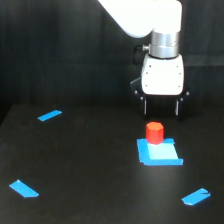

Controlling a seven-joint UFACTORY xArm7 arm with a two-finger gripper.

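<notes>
A small red block stands on the back left part of a white square bordered with blue tape. My gripper hangs above and behind it, a little to the right. Its thin dark fingers point down and stand wide apart, so the gripper is open. Nothing shows between them, and they are clear of the red block.
Short blue tape strips lie on the dark table: one at the back left, one at the front left and one at the front right. The table's left and middle are otherwise bare.
</notes>
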